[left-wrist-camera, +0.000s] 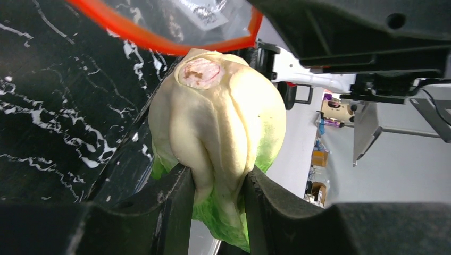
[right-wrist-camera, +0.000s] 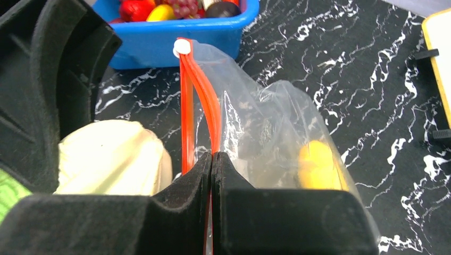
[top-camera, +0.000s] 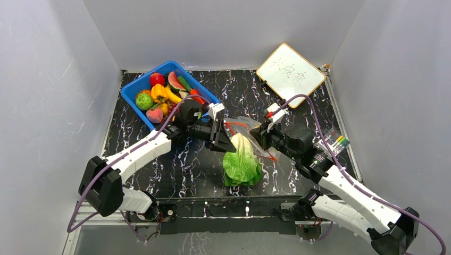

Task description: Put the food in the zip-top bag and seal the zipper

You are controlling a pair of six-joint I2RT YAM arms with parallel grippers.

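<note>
My left gripper is shut on a green and cream lettuce [left-wrist-camera: 215, 125], whose pale stem end points toward the bag. From above, the lettuce [top-camera: 243, 164] hangs leaves toward the table's front edge. The clear zip bag [right-wrist-camera: 250, 111] has an orange zipper rim [right-wrist-camera: 206, 98]. My right gripper is closed on that rim, a thin orange line showing between its fingers. Something yellow-orange [right-wrist-camera: 319, 167] shows through the bag's film. The lettuce's stem [right-wrist-camera: 114, 156] is beside the bag's mouth; whether it touches the rim cannot be told.
Behind the left arm stands a blue basket [top-camera: 127, 95] of toy fruit and vegetables. A whiteboard [top-camera: 291, 74] lies at the back right, and a pack of markers [top-camera: 335, 142] at the right edge. The black marbled table is bare at front left.
</note>
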